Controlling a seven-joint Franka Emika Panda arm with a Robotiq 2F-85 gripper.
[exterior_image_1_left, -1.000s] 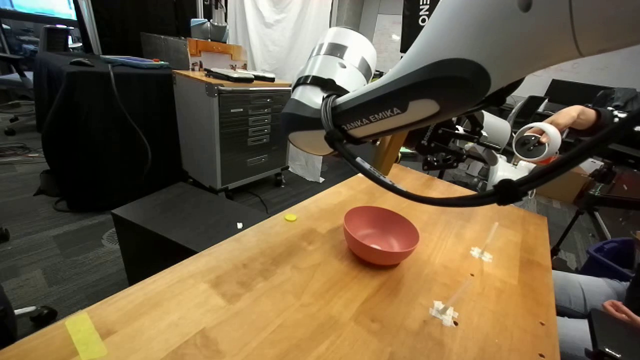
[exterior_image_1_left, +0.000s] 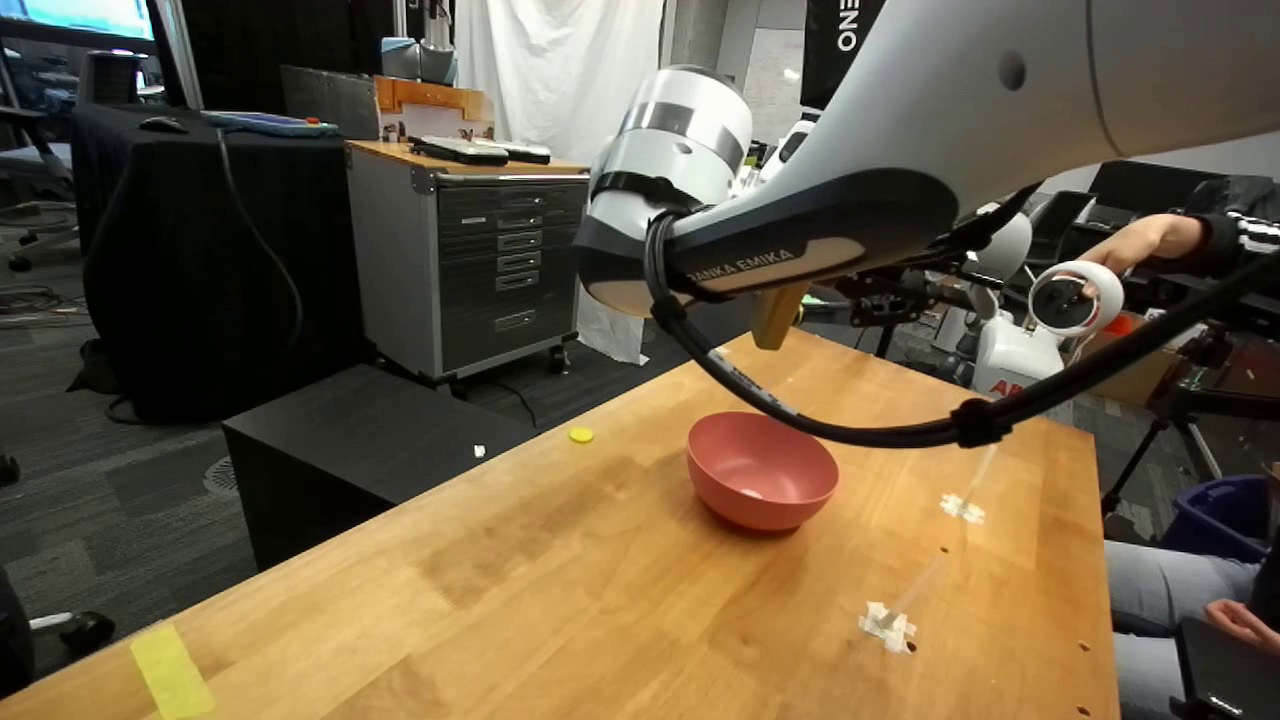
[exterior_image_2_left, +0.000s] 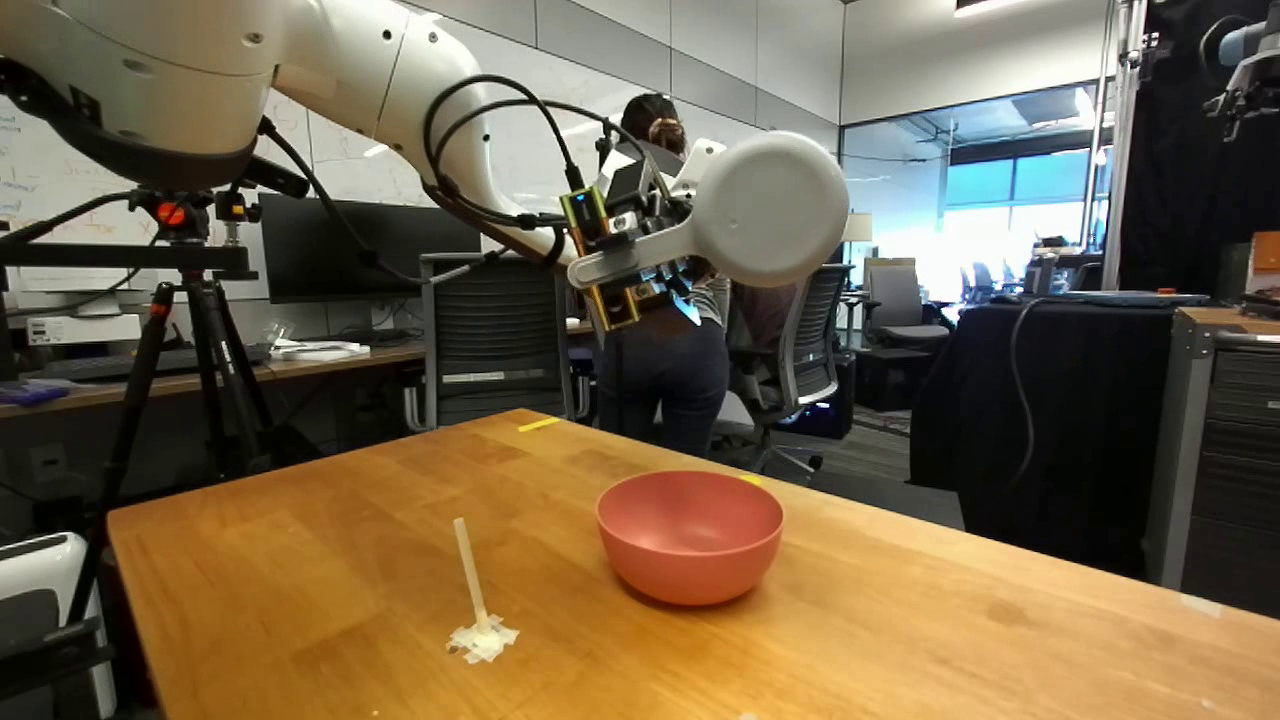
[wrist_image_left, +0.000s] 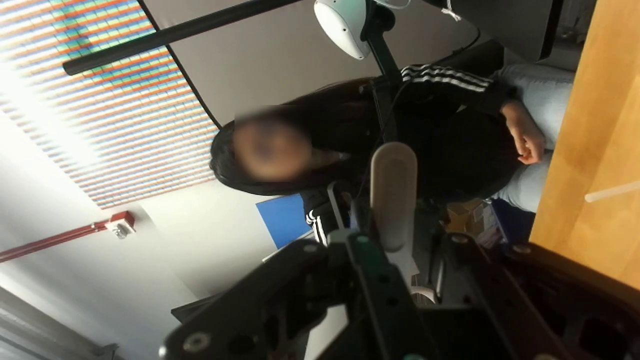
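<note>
A pink bowl (exterior_image_1_left: 762, 470) sits upright on the wooden table, also seen as the bowl (exterior_image_2_left: 690, 540) in exterior view 2. Well above the tabletop, my gripper (exterior_image_1_left: 918, 296) is shut on the handle of a white round pan-like object (exterior_image_2_left: 770, 210). That object's pale handle (wrist_image_left: 393, 198) shows its rounded end in the wrist view, beyond the dark fingers. In exterior view 1 the white object (exterior_image_1_left: 1005, 248) appears partly, to the right of the gripper. From exterior view 2 its round face covers part of the gripper (exterior_image_2_left: 672, 246). Its inside is hidden.
Two thin pale sticks, one of them the nearer stick (exterior_image_1_left: 918, 588), stand taped to the table. A yellow disc (exterior_image_1_left: 581, 434) lies near the far edge. A seated person (wrist_image_left: 456, 132) is close to the table. Open tabletop (exterior_image_1_left: 516, 600) surrounds the bowl.
The arm has shifted slightly, and the white object in my gripper has moved a little right and up in exterior view 1. The bowl has stayed where it was.
</note>
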